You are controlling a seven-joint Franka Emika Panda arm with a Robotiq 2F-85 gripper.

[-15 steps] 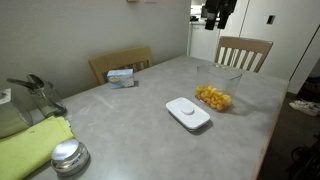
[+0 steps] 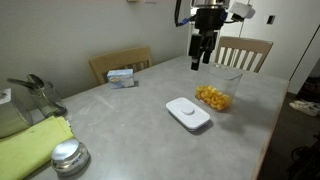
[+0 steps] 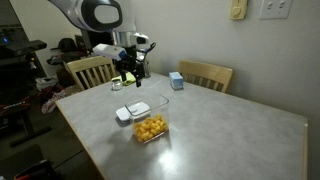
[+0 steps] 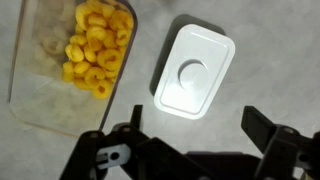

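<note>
A white lid-like rectangle with a round knob (image 4: 195, 70) lies flat on the table, below my gripper in the wrist view. Beside it stands a clear open box (image 3: 151, 115) holding yellow ring-shaped pieces (image 4: 95, 45). My gripper is open, its two dark fingers wide apart with nothing between them. In exterior view 1 the gripper (image 2: 200, 62) hangs well above the table, over the area of the box and the white lid (image 2: 188, 114), touching neither.
Near the left edge lie a yellow-green cloth (image 2: 32, 148) and a silver round object (image 2: 69, 157). Behind the cloth stand a pale box-like object (image 2: 12, 112) and a glass with utensils (image 2: 45, 97). A blue box (image 2: 121, 78) sits at the back. Mid-table is clear.
My gripper has come down toward the table and shifted a little to the left in exterior view 1. The lid, the box and the other objects have stayed in place.
</note>
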